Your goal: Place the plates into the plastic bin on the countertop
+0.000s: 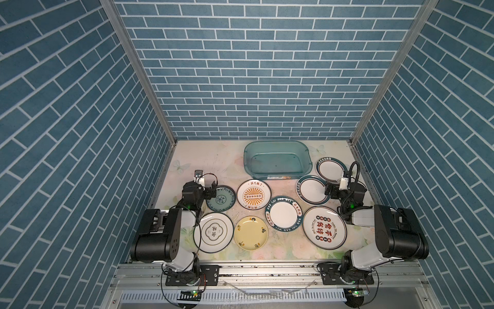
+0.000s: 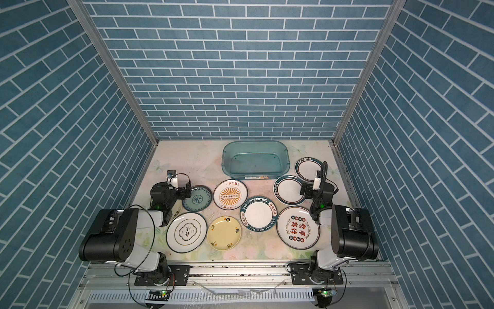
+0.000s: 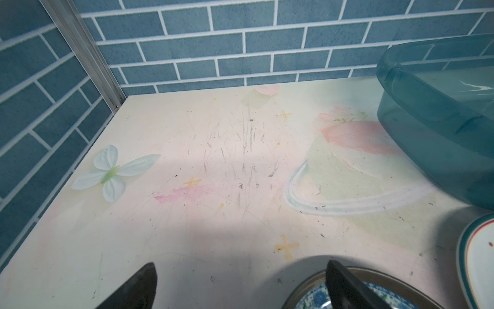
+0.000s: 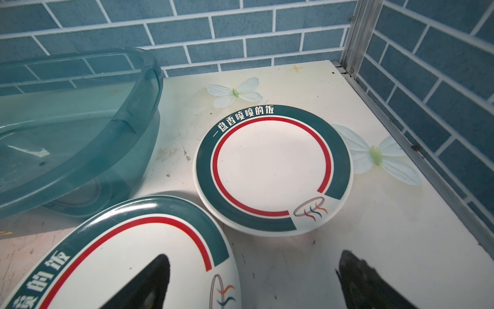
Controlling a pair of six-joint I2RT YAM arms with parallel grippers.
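Observation:
An empty teal plastic bin [image 1: 278,160] stands at the back of the counter. Several plates lie flat before it: a dark green one [image 1: 221,198], an orange sunburst one [image 1: 253,194], a yellow one [image 1: 251,233], a white one with a scalloped line [image 1: 213,232], a green-rimmed lettered one [image 1: 284,213] and a red-lettered one [image 1: 324,227]. Two white plates with green and red rims, the near one [image 4: 149,257] and the far one [image 4: 272,170], sit right of the bin. My left gripper is open and empty by the dark green plate; my right gripper, open and empty, is above the near green-rimmed plate's edge.
Tiled walls [image 1: 267,77] close off the back and both sides. Bare counter [image 3: 205,154] lies left of the bin. Another plate [image 2: 176,208] shows partly behind the left arm, and something round is partly hidden behind the right arm.

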